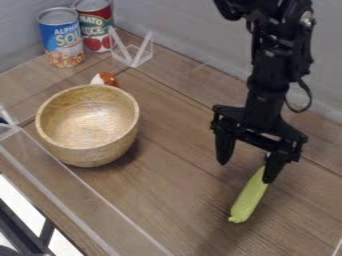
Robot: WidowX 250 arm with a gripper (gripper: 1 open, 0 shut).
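Observation:
My black gripper (249,150) hangs open above the wooden table at the right, just over the upper end of a pale green long object (246,202), which lies diagonally on the boards. Nothing shows held between the fingers. A light wooden bowl (87,135) sits on the left of the table.
A small orange and white item (104,80) lies behind the bowl. Two cans, a blue one (62,40) and a red one (96,25), stand at the back left corner near a clear plastic piece. The middle of the table is clear.

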